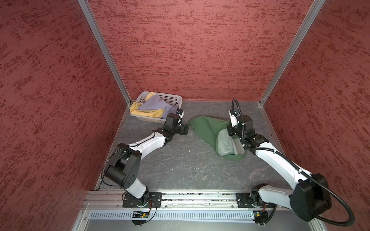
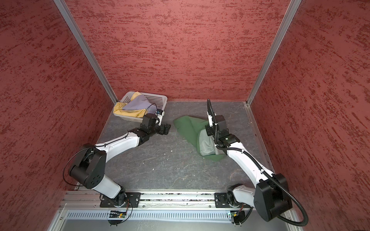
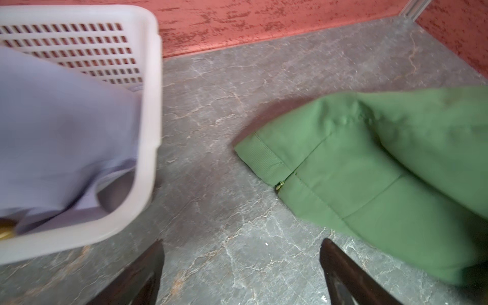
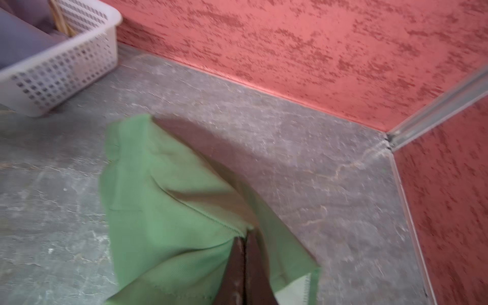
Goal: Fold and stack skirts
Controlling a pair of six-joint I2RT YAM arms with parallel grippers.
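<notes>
A green skirt (image 1: 206,129) with a pale grey inner side (image 1: 224,143) lies bunched on the right half of the grey table. My right gripper is shut on a pinch of its green cloth, which rises in creases to the fingertips. At the skirt's left end, a small zip pull shows on the waistband (image 3: 267,162) in the left wrist view. My left gripper stands open between that end and the basket, with only bare table between its fingers. Part of the skirt is hidden behind the right gripper in the top views.
A white perforated basket (image 1: 163,95) at the back left holds lilac cloth (image 1: 158,104) and yellow cloth (image 1: 148,112). It stands close to the left gripper. The front middle of the table (image 1: 185,165) is bare, as is the back right.
</notes>
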